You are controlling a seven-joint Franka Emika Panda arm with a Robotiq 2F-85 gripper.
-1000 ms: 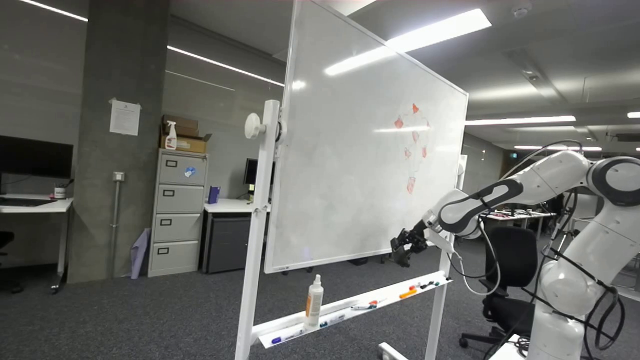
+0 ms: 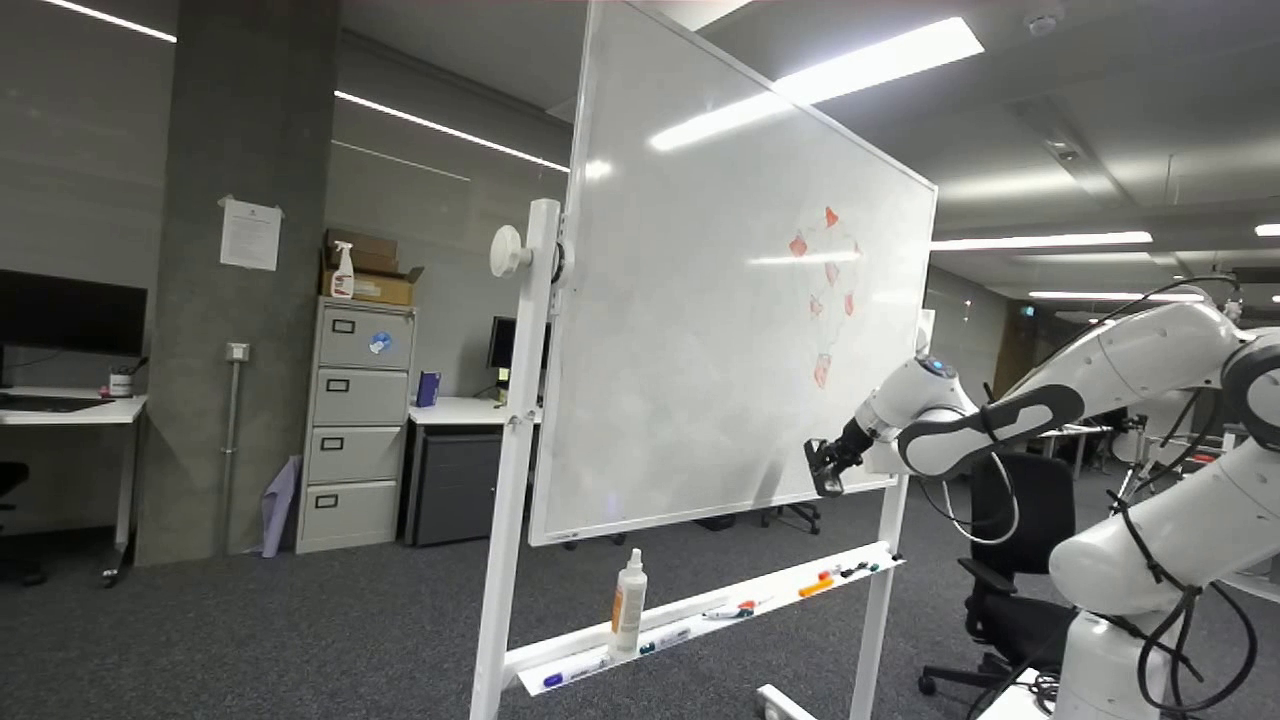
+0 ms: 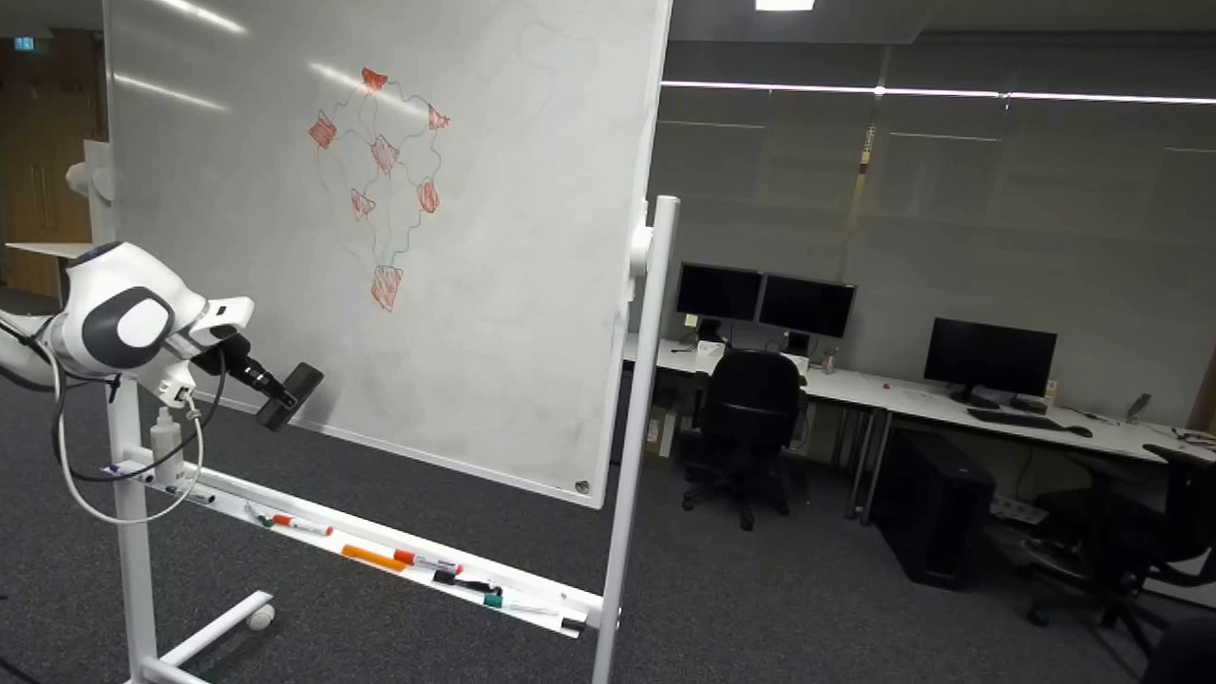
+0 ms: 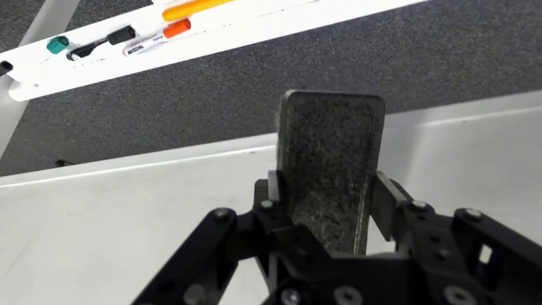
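A dark, flat-faced eraser is clamped between the fingers of my gripper, one finger on each long side. In exterior view 2 the eraser hangs tilted in front of the lower edge of the whiteboard, left of centre. Whether it touches the board cannot be told. Red-filled shapes joined by thin lines make up a drawing on the board, above and to the right of my gripper. Exterior view 1 shows the gripper low at the board's right part.
Below the board runs a white tray with several markers, an orange pen and a spray bottle. The board's frame post stands on the right. The board's surface right of the gripper is clear.
Over the last second my gripper has risen and moved rightward in exterior view 1, from over the board's lower edge and tray gap onto the board's lower area, still carrying the eraser.
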